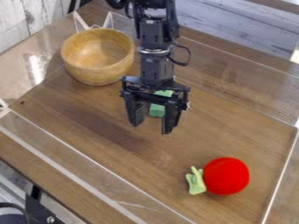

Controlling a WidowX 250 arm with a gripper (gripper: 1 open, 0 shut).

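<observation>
My black gripper [152,115] hangs over the middle of the wooden table, its two fingers spread apart and open. A green object [162,103] shows just behind it, partly hidden by the gripper; I cannot tell what it is. A red round object [226,176] with a pale green piece [197,180] at its left side lies at the front right, apart from the gripper.
A wooden bowl [96,59] stands at the back left, beside the arm. The table [87,140] is clear at the front left and at the back right.
</observation>
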